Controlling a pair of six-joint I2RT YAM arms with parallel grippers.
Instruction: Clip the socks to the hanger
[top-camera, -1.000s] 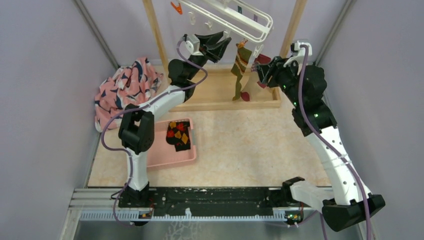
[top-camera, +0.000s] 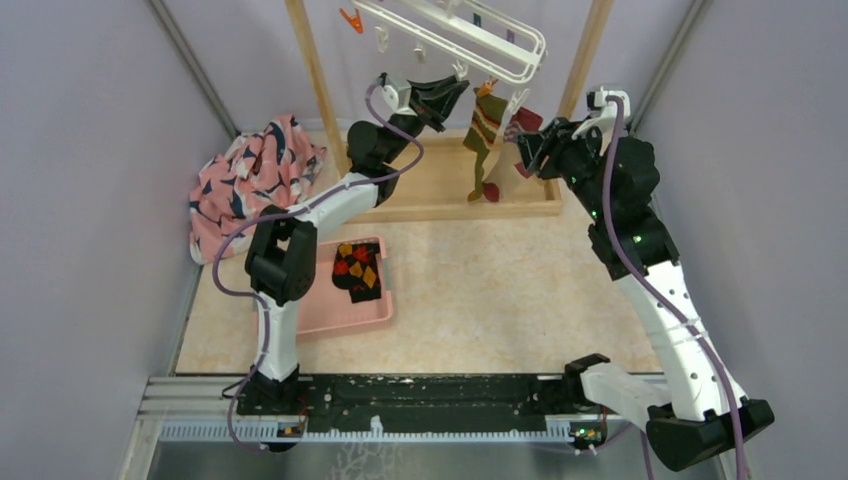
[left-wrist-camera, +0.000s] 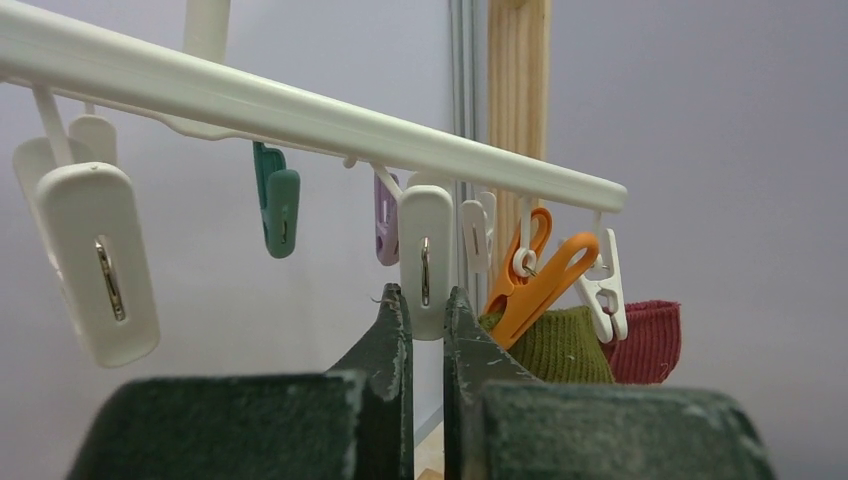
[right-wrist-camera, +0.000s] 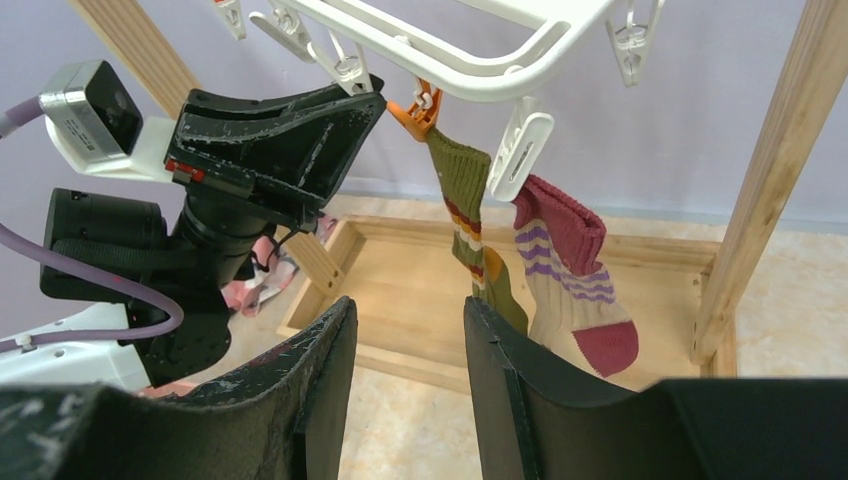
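The white clip hanger (top-camera: 480, 45) hangs at the top. My left gripper is shut on a white clip (left-wrist-camera: 426, 250) below its rail. To its right an olive striped sock (right-wrist-camera: 458, 180) hangs from an orange clip (right-wrist-camera: 415, 116), and a red and purple striped sock (right-wrist-camera: 565, 260) hangs beside a white clip (right-wrist-camera: 520, 150). My right gripper stands part open to the right of the hanging socks, nothing between its fingers. A black argyle sock (top-camera: 356, 272) lies in the pink tray (top-camera: 335, 315).
The wooden frame (top-camera: 450, 210) surrounds the area below the hanger. A pink patterned cloth (top-camera: 245, 185) lies at the back left. The table's front middle is clear.
My left gripper has moved slightly right along the hanger, onto the clip. My right gripper has shifted a little right compared with a second ago.
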